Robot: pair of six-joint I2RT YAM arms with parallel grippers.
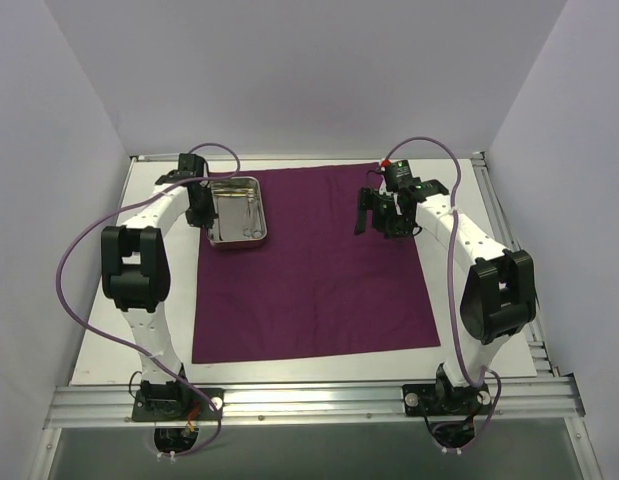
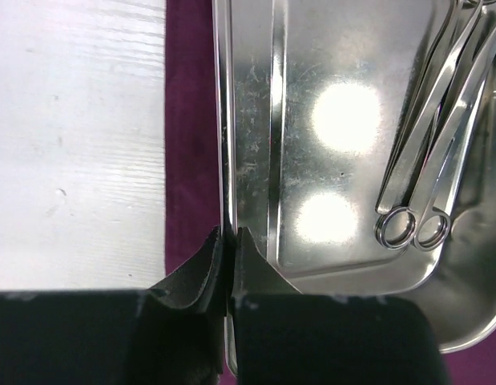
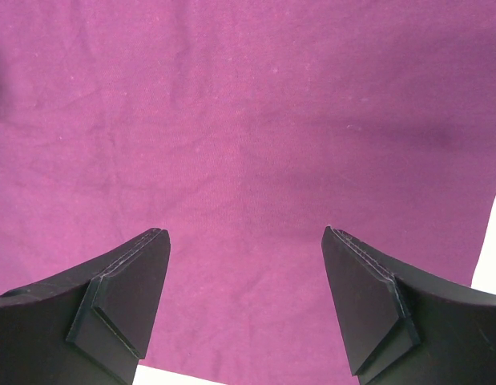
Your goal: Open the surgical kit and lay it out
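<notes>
A steel tray (image 1: 239,242) stands at the upper left of the purple cloth (image 1: 299,290), beside the cloth's left edge. My left gripper is shut on the tray's left rim. Inside the tray, in the left wrist view, lie scissors-like instruments with ring handles (image 2: 416,228) and other slim metal tools beside them, partly overlapping. Over the right part of the cloth my right gripper is open, with only bare cloth below its fingers (image 3: 131,297).
White table surface (image 1: 99,340) borders the cloth on all sides. The cloth's middle and front are clear. Grey walls (image 1: 49,200) rise at the left, right and back.
</notes>
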